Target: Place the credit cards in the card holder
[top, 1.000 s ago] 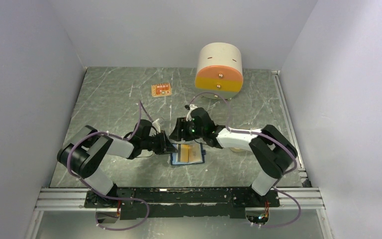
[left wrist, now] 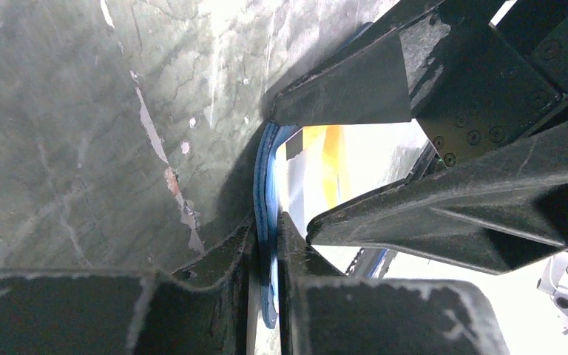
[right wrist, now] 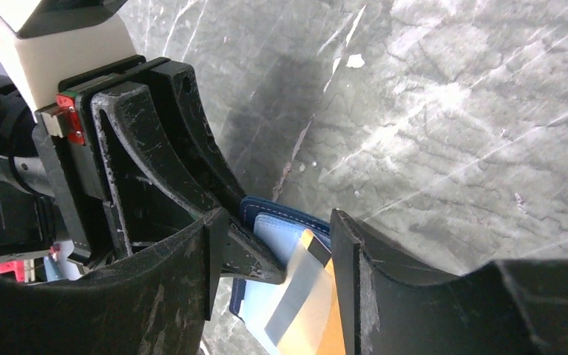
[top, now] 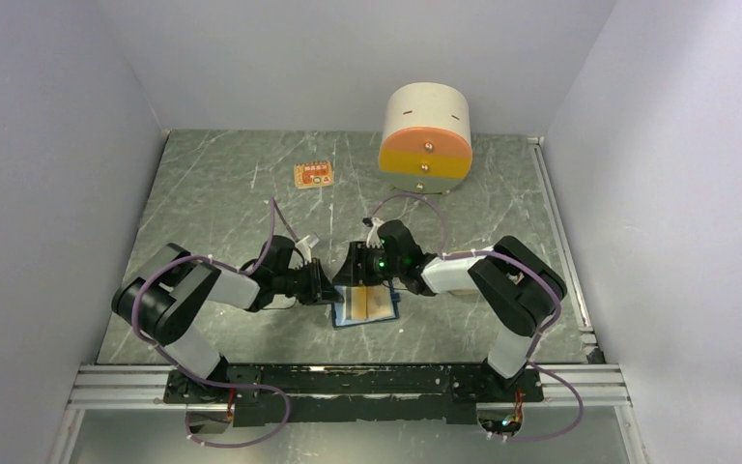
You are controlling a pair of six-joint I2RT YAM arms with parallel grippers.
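The blue-edged card holder (top: 367, 314) lies open on the table at the front centre, with white, grey and orange-yellow cards (right wrist: 310, 310) visible in it. My left gripper is shut on the holder's left edge. My right gripper (top: 356, 266) is over the holder's back left part, fingers part open, close to the left gripper; in the right wrist view the holder's back edge (right wrist: 285, 211) shows between and beyond its fingertips. The right fingers cover part of the holder in the left wrist view.
A small orange patterned item (top: 313, 174) lies at the back centre. A rounded drawer cabinet (top: 425, 135) stands back right. A pale object sits partly hidden under the right arm. The table's left and back left are clear.
My right gripper has moved down toward the front of the table, over the holder. The holder has shifted slightly toward the front; the left gripper has moved very slightly with it.
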